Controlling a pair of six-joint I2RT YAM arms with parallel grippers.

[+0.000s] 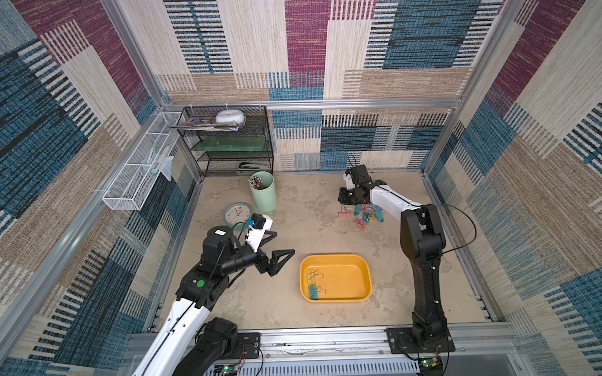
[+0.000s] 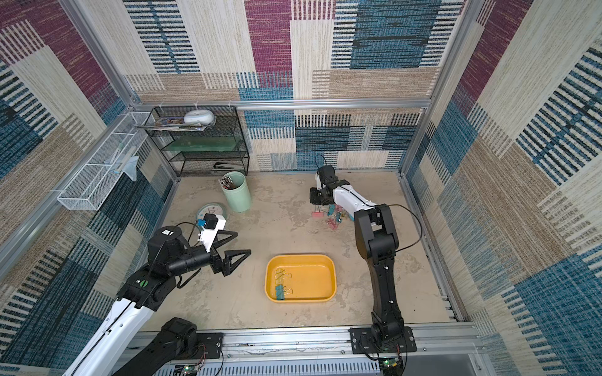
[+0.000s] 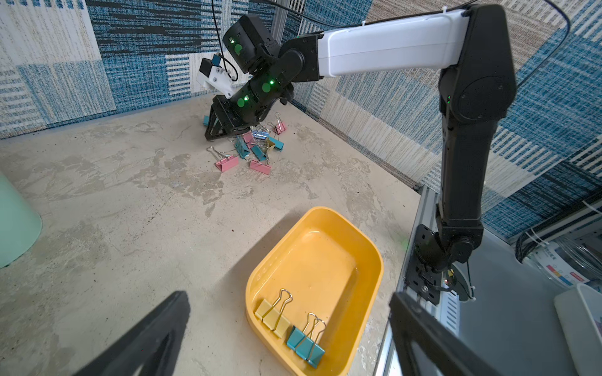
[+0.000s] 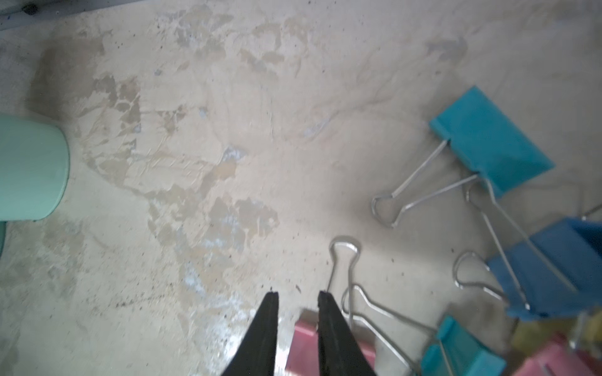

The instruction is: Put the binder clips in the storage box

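Observation:
Several binder clips lie in a loose pile at the back right of the table, among them a pink clip (image 4: 303, 349), a teal clip (image 4: 495, 141) and a blue clip (image 4: 551, 266). My right gripper is partly open, its fingers a narrow gap apart right over the pink clip; whether they touch it I cannot tell. Front centre stands the yellow storage box (image 3: 313, 241), with a yellow clip (image 3: 273, 318) and a teal clip (image 3: 305, 347) inside. Left of the box, my left gripper (image 1: 284, 243) hangs wide open and empty.
A mint-green bin (image 1: 264, 193) and a round clock (image 1: 238, 214) stand at the back left, near a black wire shelf (image 1: 229, 144). Bare tabletop lies between the pile and the box.

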